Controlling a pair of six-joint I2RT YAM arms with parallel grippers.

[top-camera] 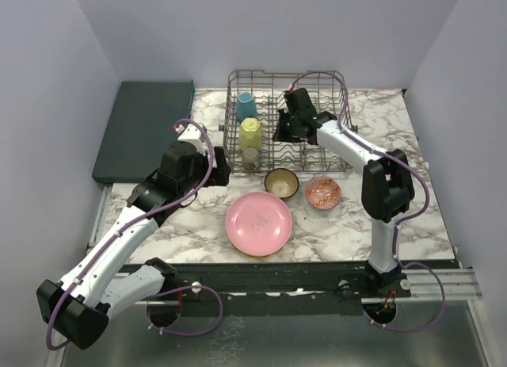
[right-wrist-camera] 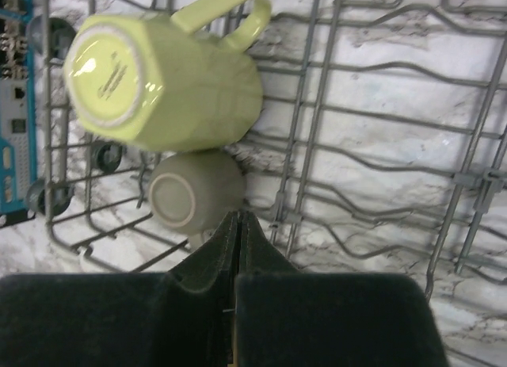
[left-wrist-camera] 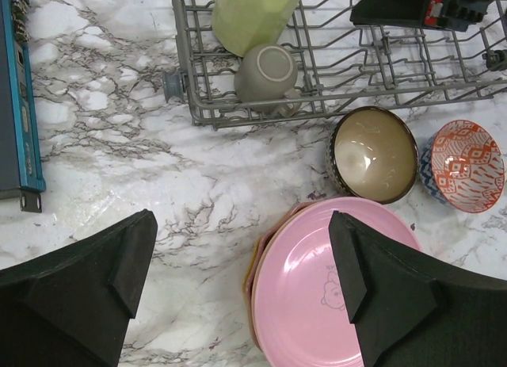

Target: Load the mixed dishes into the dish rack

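In the dish rack (top-camera: pixel 341 165) lie a blue cup (top-camera: pixel 245 105), a yellow mug (top-camera: pixel 250 134) and a grey cup (right-wrist-camera: pixel 194 189). Outside its front edge sit a brown bowl (top-camera: pixel 281 182) and a patterned bowl (top-camera: pixel 323 193); a pink plate (top-camera: pixel 258 223) rests on more dishes nearer the front. My left gripper is open above the counter left of the plate stack, empty. My right gripper is shut over the rack, right of the mugs, with nothing visible between its fingertips.
A dark board (top-camera: pixel 142 129) lies at the back left. The rack's right half is empty. Marble counter is clear at the front left and right, and walls enclose both sides.
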